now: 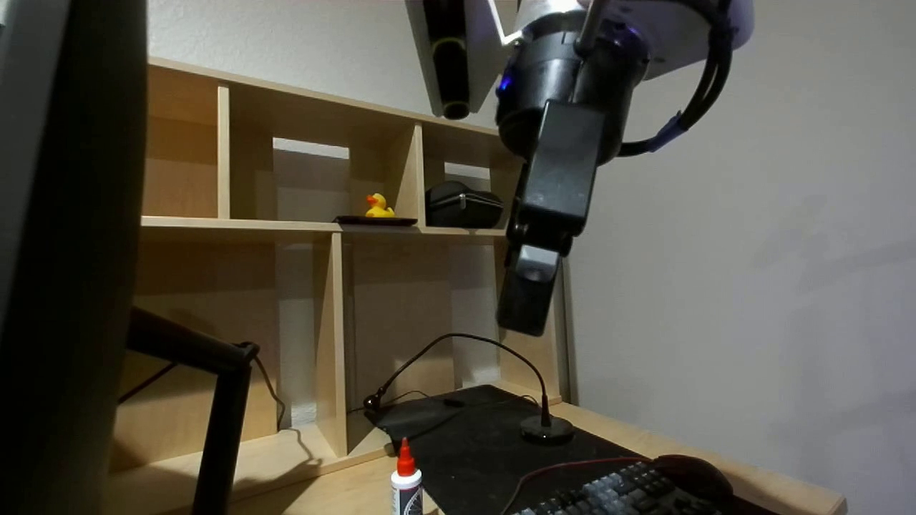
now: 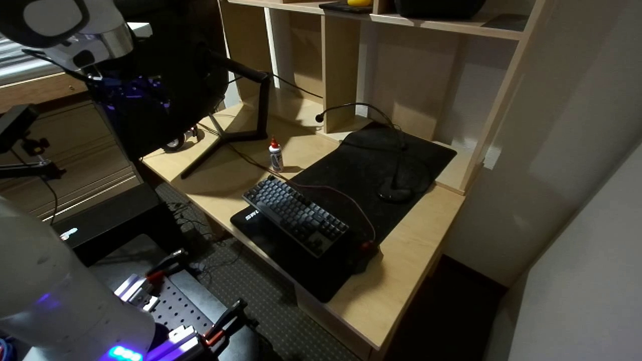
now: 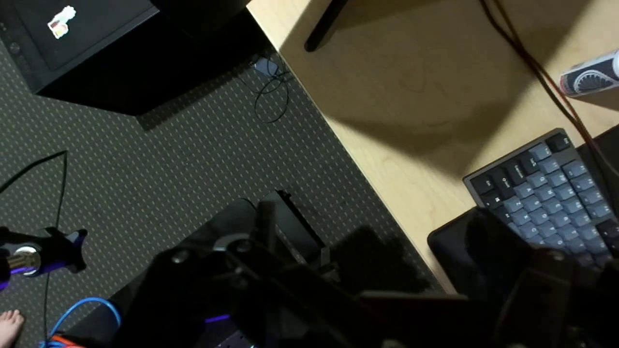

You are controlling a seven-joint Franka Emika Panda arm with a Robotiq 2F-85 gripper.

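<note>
High over the desk in exterior view 1, my black gripper (image 1: 525, 310) is turned side-on, so one finger covers the other. In the wrist view the gripper is open, its two dark fingers (image 3: 265, 223) far apart with nothing between them; floor and the desk's edge show through the gap. A white bottle with a red tip (image 2: 276, 157) stands upright on the desk, well clear of the gripper. In front of it in exterior view 2 lies a dark keyboard (image 2: 295, 210) on a black mat (image 2: 361, 165).
A yellow duck (image 1: 378, 206) sits on a black tray (image 1: 365, 220) on the shelf, with a black case (image 1: 464, 206) in the neighbouring cubby. A thin-necked microphone (image 1: 547, 429) stands on the mat. The monitor's stand (image 2: 263, 108) rises left of the bottle.
</note>
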